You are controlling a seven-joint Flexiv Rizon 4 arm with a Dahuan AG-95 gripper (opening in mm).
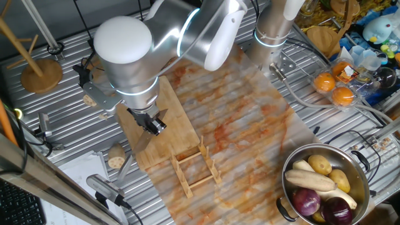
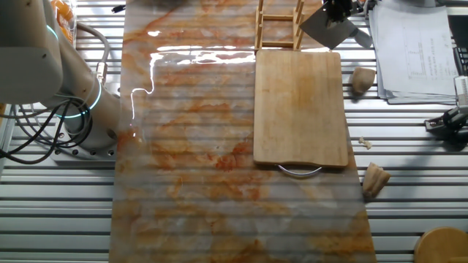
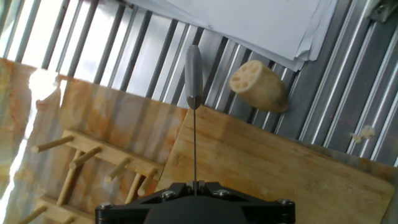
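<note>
My gripper (image 1: 157, 127) is shut on a knife, pinching its blade (image 1: 144, 140). The knife's grey handle (image 1: 125, 167) points away toward the table's left side. In the wrist view the knife (image 3: 194, 74) appears edge-on, its blade a thin line running down into the fingertips. Below and around the gripper lies a wooden cutting board (image 2: 300, 109), bare on top; whether the blade touches it cannot be told. Beside the board's end stands a wooden peg rack (image 2: 278, 17) with no knife in it.
Cut root pieces (image 2: 363, 79) lie on the slatted metal beside the board, near papers (image 2: 415, 51). A steel pot (image 1: 357, 172) of vegetables stands at front right in exterior view 1. The marbled sheet (image 1: 244, 131) between the rack and pot is clear.
</note>
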